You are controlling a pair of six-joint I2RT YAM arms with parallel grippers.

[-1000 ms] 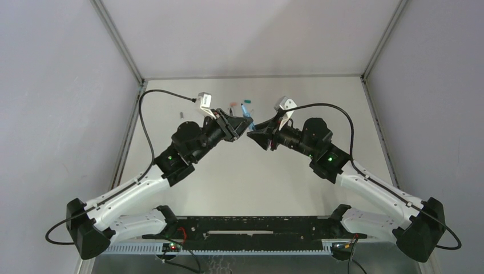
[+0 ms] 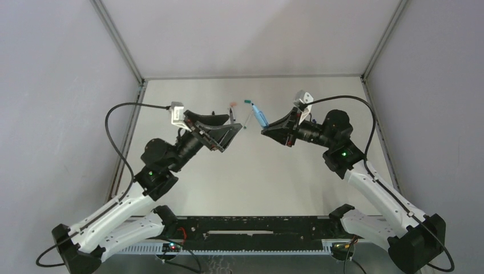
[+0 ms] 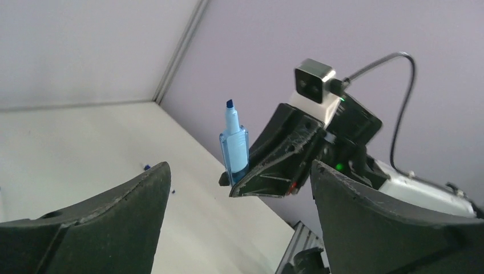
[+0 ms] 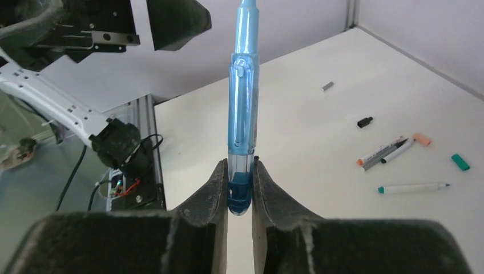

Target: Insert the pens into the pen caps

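Observation:
A light blue marker (image 2: 259,115) (image 3: 234,149) (image 4: 243,103) stands upright in my right gripper (image 2: 263,128), which is shut on its dark-blue lower end. Its narrow top has a dark tip. My left gripper (image 2: 231,125) is open and empty, apart from the marker, to its left in the top view. On the table, seen in the right wrist view, lie a green pen (image 4: 411,188), a few other pens (image 4: 382,152), an orange cap (image 4: 422,139), a black cap (image 4: 364,121), a green cap (image 4: 460,161) and a small grey piece (image 4: 327,86).
The white table (image 2: 245,182) is clear at the front and sides. The pens and caps lie toward the back middle. Walls border the table at the back and sides.
The two grippers have moved apart, the left one to the left and the right one to the right with the blue marker in it.

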